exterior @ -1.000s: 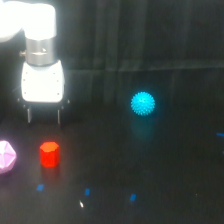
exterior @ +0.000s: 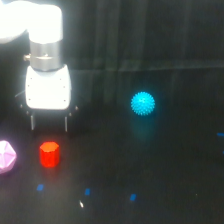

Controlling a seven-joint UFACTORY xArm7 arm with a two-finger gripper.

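Note:
My gripper (exterior: 49,126) hangs at the upper left, its white body pointing down. Its two thin dark fingers stand apart, one on each side, and nothing shows between them. Just below and close to the fingertips in the view is a small red block (exterior: 49,154) on the dark surface. A pink faceted ball (exterior: 7,157) lies at the left edge, partly cut off by the frame. Farther right and toward the back is a blue spiky ball (exterior: 143,104), well away from the gripper.
Small blue marks (exterior: 87,191) dot the dark surface (exterior: 165,160) near the front, with another blue mark at the right edge. Dark folded cloth (exterior: 150,40) hangs at the back. Room is free in the middle and right.
My gripper has moved slightly right and a little lower, closer to the red block. The red block, pink ball and blue ball have stayed in place.

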